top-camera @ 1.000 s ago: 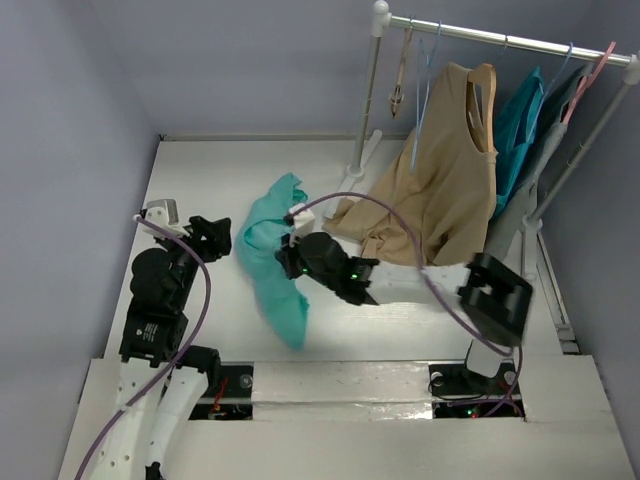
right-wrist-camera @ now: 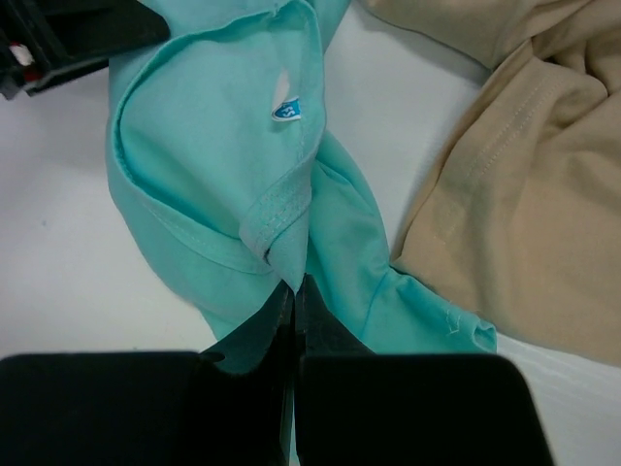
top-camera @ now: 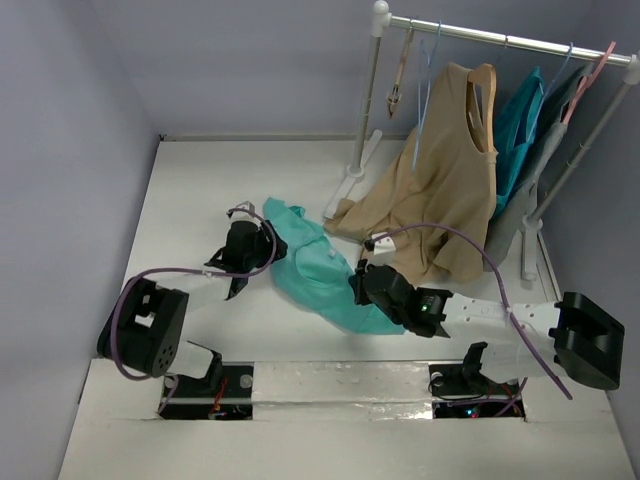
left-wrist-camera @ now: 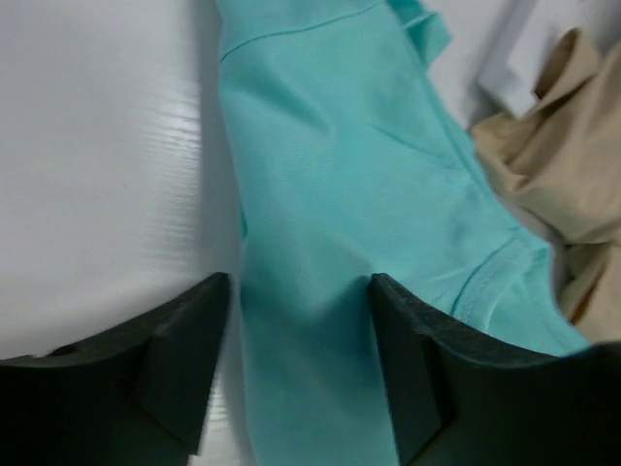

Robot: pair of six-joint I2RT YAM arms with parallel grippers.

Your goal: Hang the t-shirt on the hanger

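Observation:
The teal t shirt (top-camera: 315, 280) lies crumpled on the white floor, a small label showing in the right wrist view. My left gripper is over its left part, fingers parted, with teal fabric between and below them in the left wrist view. My right gripper is shut at the shirt's right part, a fold of the teal cloth (right-wrist-camera: 283, 243) running into its fingertips. Hangers hang on the rail at the back right, among them a thin blue hanger (top-camera: 425, 90) and a wooden one (top-camera: 397, 70).
The rail (top-camera: 505, 40) stands at the back right with hanging garments; a tan garment (top-camera: 430, 200) drapes down to the floor beside the shirt. The floor at the back left is clear. Walls border the sides and back.
My right gripper has moved right and toward the front, and the shirt's lower part has swung right with it. My left gripper has moved right, over the shirt.

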